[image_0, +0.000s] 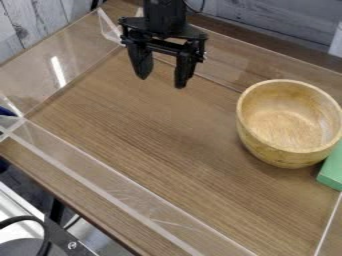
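My black gripper (162, 62) hangs over the upper middle of the wooden tray, its two dark finger assemblies pointing down on either side. Whether it is open or shut is unclear from this view, and nothing clearly shows held in it. To its right stands a large empty tan bowl (287, 125).
A green object (330, 170) lies at the right edge beside the bowl. A clear plastic wall runs along the tray's left side. A black cable (40, 228) is at the lower left, outside the tray. The middle and lower floor of the tray (167, 170) is bare wood.
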